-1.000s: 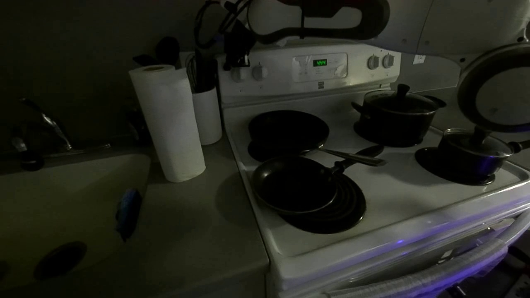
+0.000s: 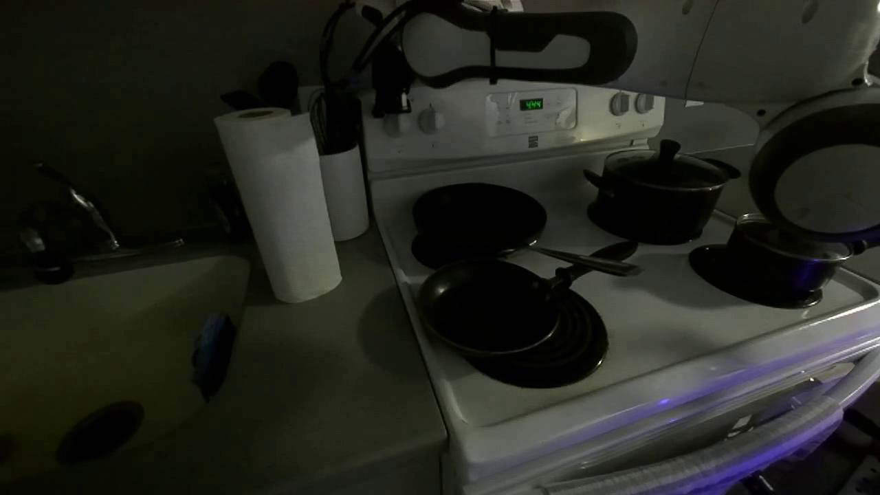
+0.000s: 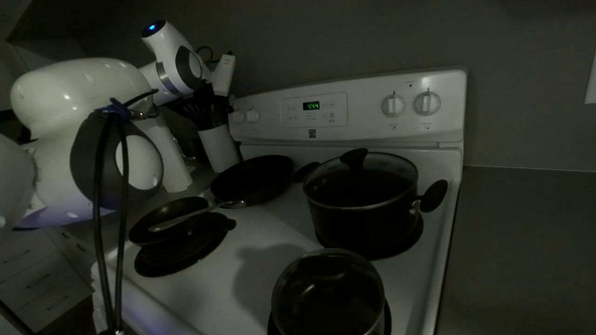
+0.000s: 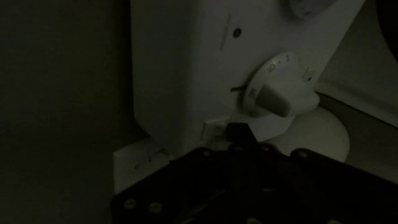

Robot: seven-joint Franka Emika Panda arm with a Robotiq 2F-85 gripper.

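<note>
In the wrist view my gripper is dark and shut, its fingertips together with nothing visible between them. Just above the tips, on the white control panel's end, is a small pale rocker switch (image 4: 215, 128); contact cannot be made out in the dimness. Up and to the right sits a white stove knob (image 4: 281, 89), its OFF mark near the panel's index line. From exterior view 1, the gripper (image 2: 391, 107) hangs at the panel's left end, left of two white knobs (image 2: 430, 119).
A paper towel roll (image 2: 280, 206) and a utensil crock (image 2: 344, 194) stand close below the gripper. Two frying pans (image 2: 487, 305) occupy the left burners. A lidded pot (image 2: 660, 198) and a saucepan (image 2: 779, 256) sit on the right ones. The room is dim.
The arm's links have come lower in exterior view 1, covering part of the panel's top and the saucepan's lid. My gripper has shifted only slightly. Cookware stays put.
</note>
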